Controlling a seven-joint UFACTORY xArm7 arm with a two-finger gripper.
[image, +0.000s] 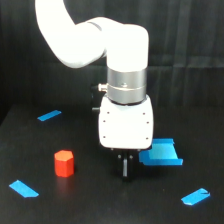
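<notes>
A red block (64, 163) stands on the dark table at the left, apart from the arm. My gripper (125, 170) points down near the middle of the view, to the right of the block. Its dark fingers are small and hard to make out against the black table, so whether they are apart or together does not show clearly. The blue square (165, 154) lies behind and to the right of the gripper, its left part hidden by the white gripper body.
Blue tape strips lie on the table at the back left (49, 115), front left (23, 189) and front right (196, 197). A dark curtain hangs behind. The table's front middle is clear.
</notes>
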